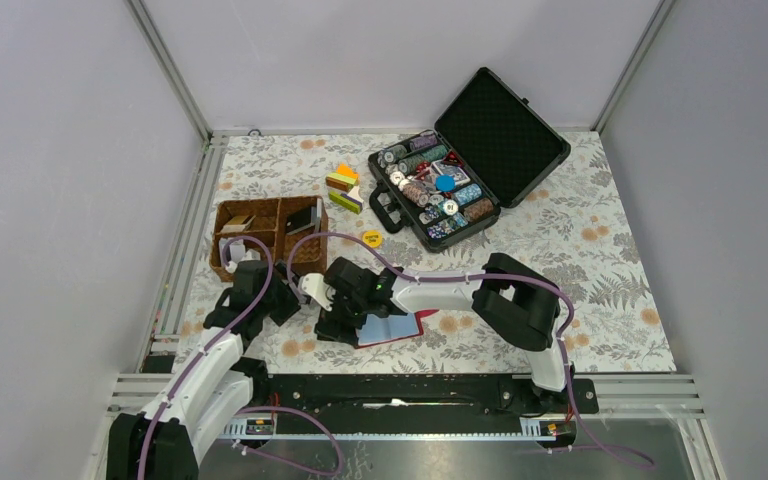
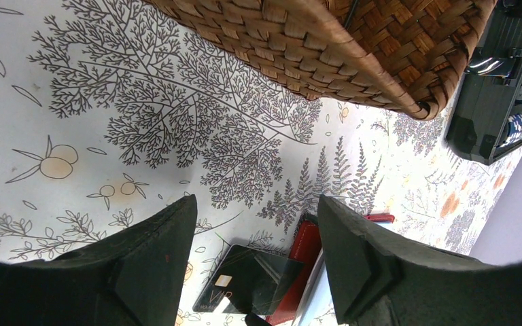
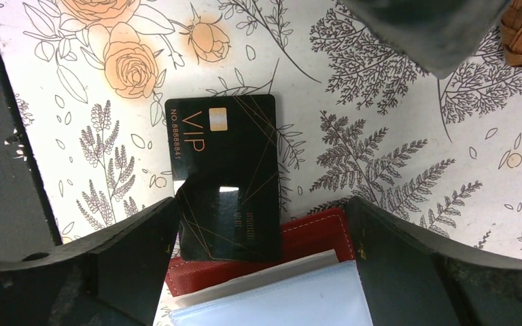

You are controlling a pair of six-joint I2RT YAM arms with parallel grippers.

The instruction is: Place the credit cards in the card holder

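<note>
A black VIP card [image 3: 228, 176] lies beside the red card holder [image 3: 323, 227], its near end overlapping the red edge in the right wrist view; I cannot tell whether any of it is tucked in. Light-blue pages [image 1: 388, 328] show inside the opened holder. My right gripper is open low over both, one finger close to the card's side and nothing clamped. In the left wrist view, my left gripper hangs parted and empty above the tablecloth, with the card [image 2: 248, 280] and holder below its fingers.
A woven basket [image 1: 272, 207] with compartments stands behind my left gripper. Toward the back is an open black case [image 1: 505, 135] of poker chips. Small coloured boxes [image 1: 344, 200] lie between them. The right side of the table is clear.
</note>
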